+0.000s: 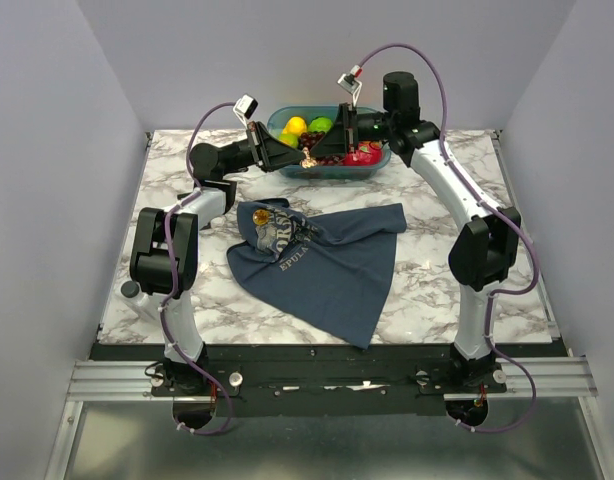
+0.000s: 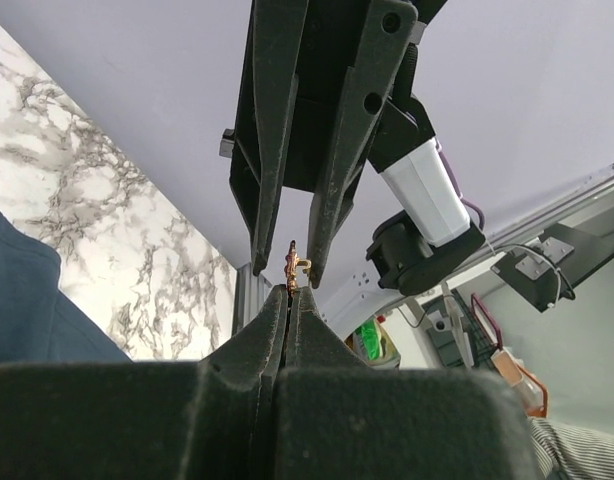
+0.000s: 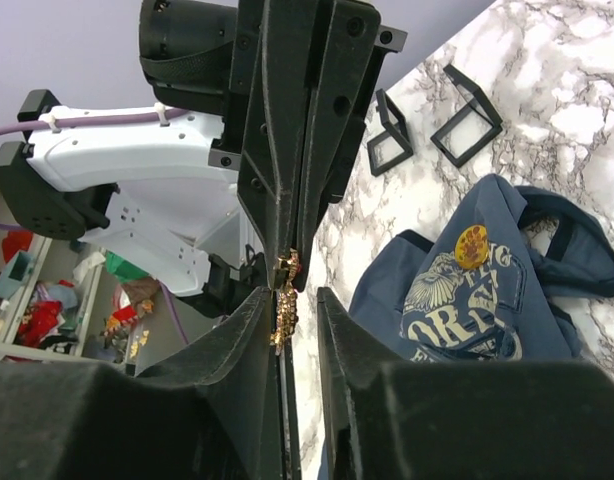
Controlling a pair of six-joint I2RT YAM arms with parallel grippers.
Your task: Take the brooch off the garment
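The small gold brooch (image 1: 308, 160) is up off the dark blue garment (image 1: 327, 268), between the two grippers. My left gripper is shut with the brooch (image 2: 293, 268) at its fingertips. In the left wrist view, the right gripper's fingers (image 2: 270, 215) stand somewhat apart on either side of the brooch; whether they press on it is unclear. From the right wrist view, the brooch (image 3: 286, 310) appears beside one finger of my right gripper, with a gap towards the other. The garment (image 3: 457, 290) lies crumpled, its yellow round badge (image 3: 472, 247) showing.
Behind the grippers sits a blue-green bin (image 1: 357, 172) of fruit. Black frames lie on the marble table at the left. A white bottle (image 1: 137, 295) is near the left edge. Bare table (image 1: 442, 270) extends right of the garment.
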